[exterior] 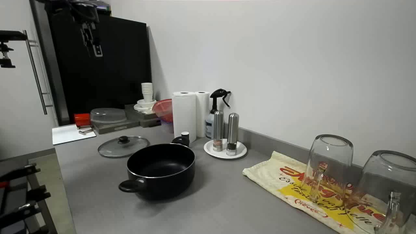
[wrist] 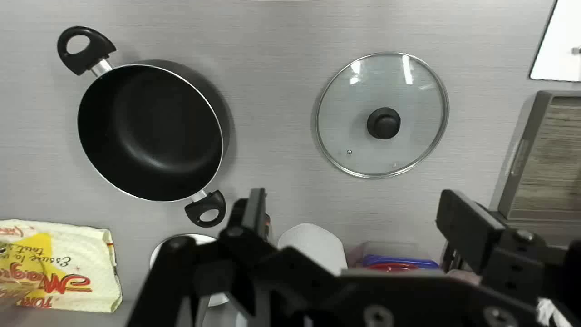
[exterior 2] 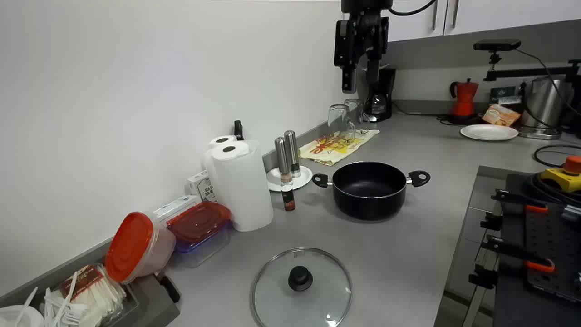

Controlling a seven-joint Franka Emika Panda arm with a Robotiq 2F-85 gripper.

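Observation:
My gripper is open and empty, its two fingers wide apart above the counter. In exterior view 2 the gripper (exterior 2: 359,84) hangs high over the worktop, well clear of everything on it. A black two-handled pot (exterior 2: 370,196) stands upright and uncovered; its inside (wrist: 147,131) looks empty from above. Apart from it, a round glass lid (wrist: 356,114) with a black knob (wrist: 384,123) lies flat on the counter, knob up. In the wrist view the lid is beyond the fingertips, between their lines, while the pot is off to the left.
Along the wall stand paper towel rolls (exterior 2: 242,185), two grinders on a white plate (exterior: 222,155), a spray bottle (exterior: 209,125) and plastic containers (exterior 2: 136,248). Upturned glass mugs (exterior: 327,167) rest on a printed cloth (exterior: 273,171). Counter space around the lid is mostly free.

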